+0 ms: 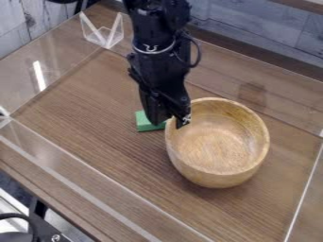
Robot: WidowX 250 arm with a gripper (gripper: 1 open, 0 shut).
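My black gripper [168, 112] is lowered at the left rim of a tan wooden bowl [217, 142], which sits right of centre on the wooden table. A small green block [146, 124] lies on the table just left of the bowl, partly behind the fingertips. The gripper looks shut, with nothing seen between its fingers, though the dark fingertips are hard to make out and I cannot tell whether they touch the block or the rim.
The table [76, 132] is clear to the left and in front. A clear plastic object stands at the back left. Panelled walls border the back, and a dark cable lies at the bottom left.
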